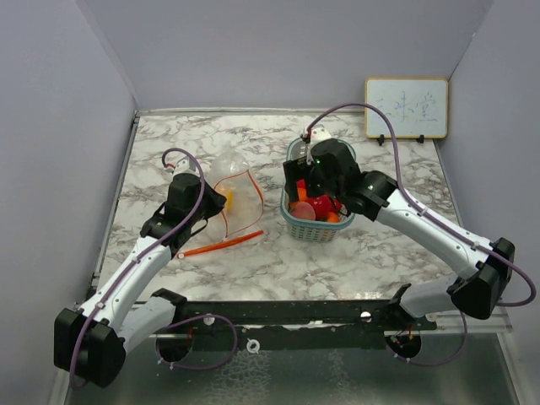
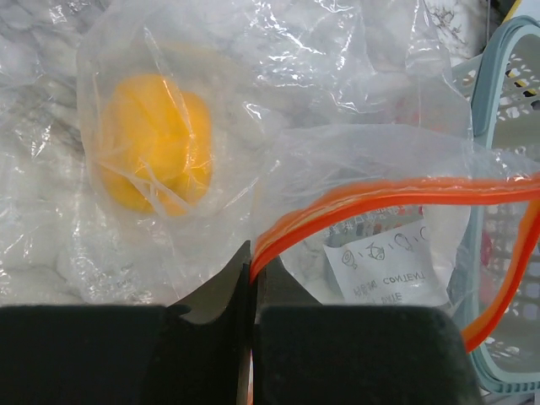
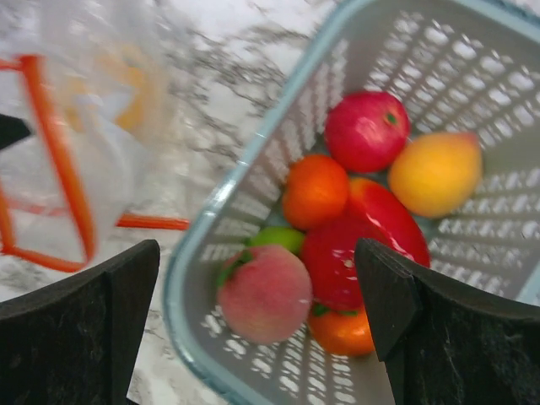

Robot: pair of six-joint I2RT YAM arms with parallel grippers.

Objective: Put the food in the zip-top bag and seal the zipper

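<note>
A clear zip top bag (image 2: 354, 67) with an orange zipper rim (image 2: 405, 192) lies on the table, its mouth spread. Inside it rests a yellow food piece (image 2: 156, 143). My left gripper is shut on the rim at one side of the mouth. Over the basket, my right gripper stands open, with nothing held. Below its parted fingers (image 3: 122, 295) are a peach (image 3: 264, 294), a large red item (image 3: 342, 261), an orange (image 3: 315, 191), a pomegranate (image 3: 367, 131) and a yellow-orange fruit (image 3: 436, 173).
The blue-grey basket (image 1: 312, 230) stands right of the bag, close to its mouth. An orange slider bar (image 1: 221, 245) lies at the table's front. A small whiteboard (image 1: 407, 108) stands at the back right. The table's right side is otherwise clear.
</note>
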